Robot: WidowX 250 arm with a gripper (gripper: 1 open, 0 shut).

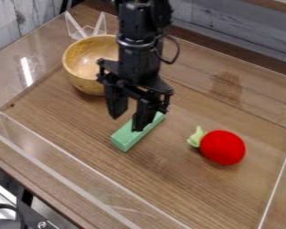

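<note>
My gripper (131, 106) hangs low in the centre, just above the upper end of a green rectangular block (131, 136) lying on the wooden tabletop. Its two black fingers are spread apart, with nothing seen between them. To the right lies a red tomato-like object (223, 149) with a pale green top. A tan bowl (79, 70) sits at the upper left, partly behind my arm.
A clear plastic stand sits at the back left, behind the bowl. The table is clear at the front and at the back right. A wall runs along the back.
</note>
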